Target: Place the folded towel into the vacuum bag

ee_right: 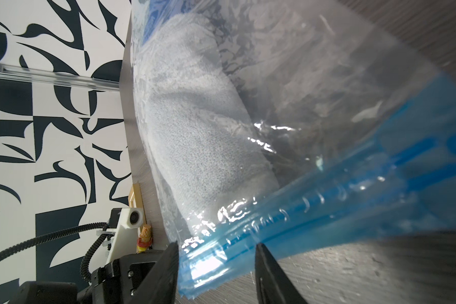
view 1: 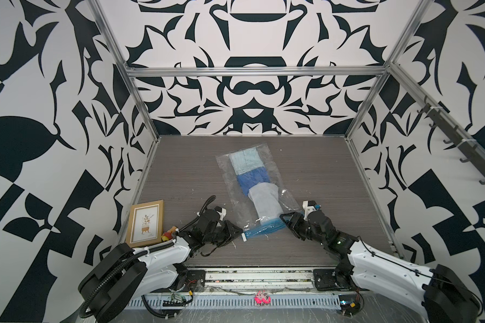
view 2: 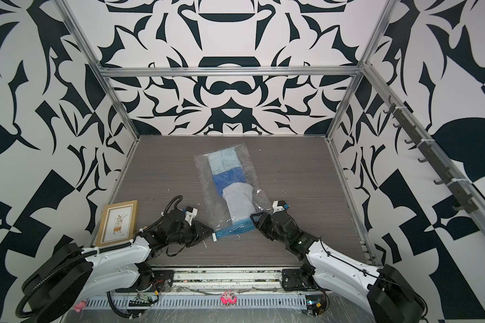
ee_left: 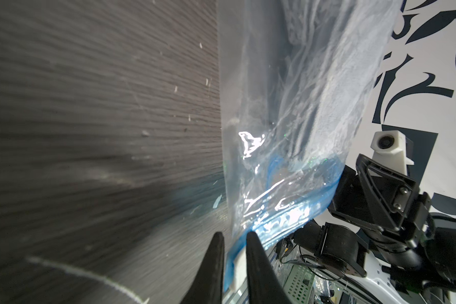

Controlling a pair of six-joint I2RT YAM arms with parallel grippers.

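The clear vacuum bag (view 1: 236,199) lies flat on the table with towels inside: light blue at the far end, darker blue in the middle, a pale grey towel (ee_right: 202,126) nearest the mouth. A blue zip strip (view 1: 264,228) crosses the near end, with a white tab (view 1: 244,237) at its left corner. My left gripper is part open at that corner; blue edge and white tab show between its fingers. At the strip's right end, my right gripper is open, the strip showing between its fingers. In both wrist views, contact is unclear.
A gold-framed picture (view 1: 145,223) stands at the left, with a small red and yellow object (view 1: 168,234) beside it. A hook rail (view 1: 458,140) runs along the right wall. Bare table lies on both sides of the bag.
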